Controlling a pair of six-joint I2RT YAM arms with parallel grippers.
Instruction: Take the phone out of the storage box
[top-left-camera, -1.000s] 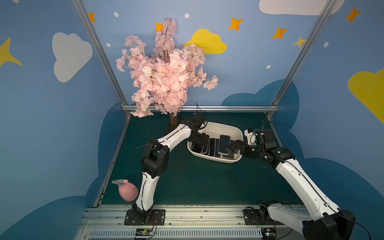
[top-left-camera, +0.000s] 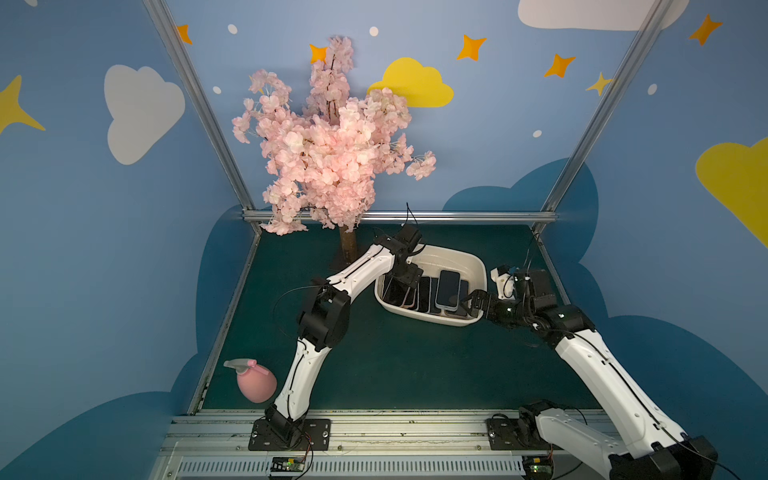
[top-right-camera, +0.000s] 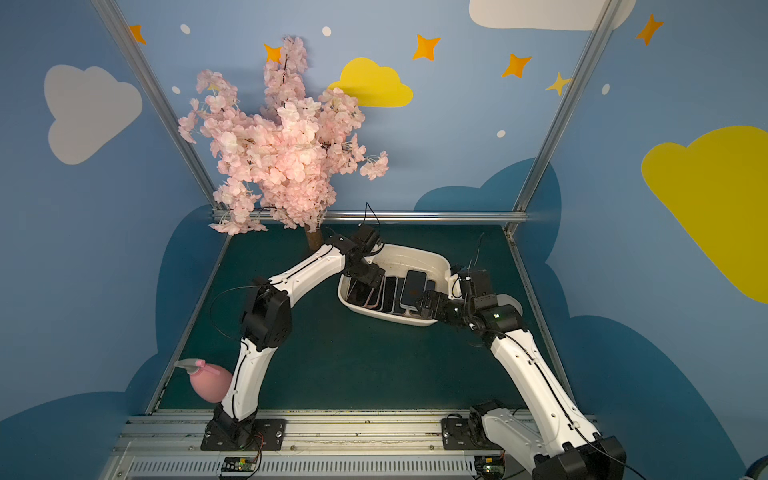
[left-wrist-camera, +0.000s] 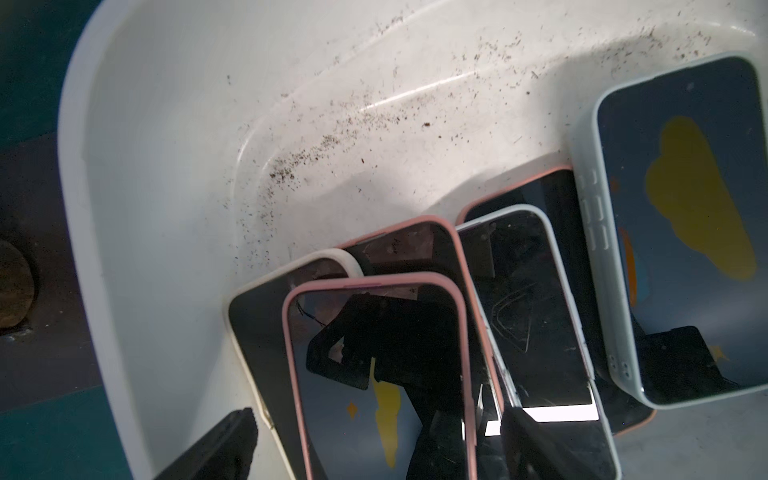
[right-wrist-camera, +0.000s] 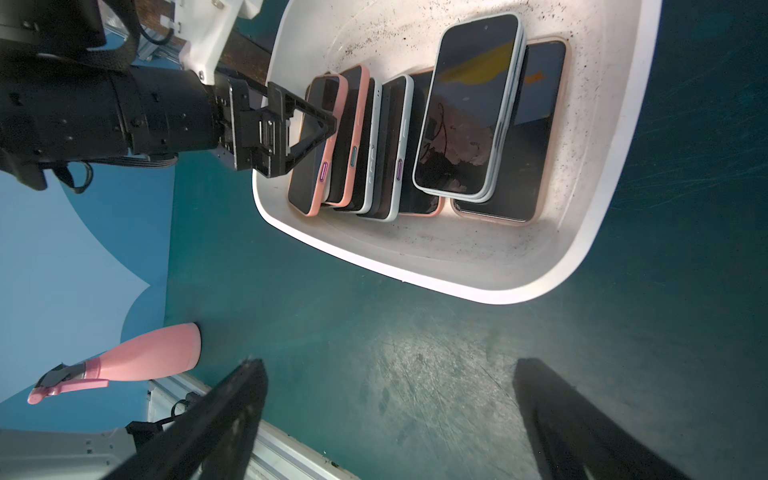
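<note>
The white storage box (top-left-camera: 430, 318) holds several dark-screened phones, mostly leaning in a row. A pink-edged phone (left-wrist-camera: 376, 400) lies uppermost at the box's left end in the left wrist view. Above it, my left gripper stands part open, one finger on either side, with visible gaps to the phone's edges. A pale blue phone (right-wrist-camera: 468, 104) rests on top of another phone (right-wrist-camera: 532, 136) at the box's other end. My right gripper is open and empty, beside the box's right end in the top left view.
A pink spray bottle (top-left-camera: 256, 381) stands at the table's front left. An artificial blossom tree (top-left-camera: 332, 152) rises behind the box on the left. The green table in front of the box (top-left-camera: 416, 360) is clear.
My left gripper has shifted a little to the right over the box, with its arm following. The right gripper and arm have moved only slightly, and the box has stayed put.
</note>
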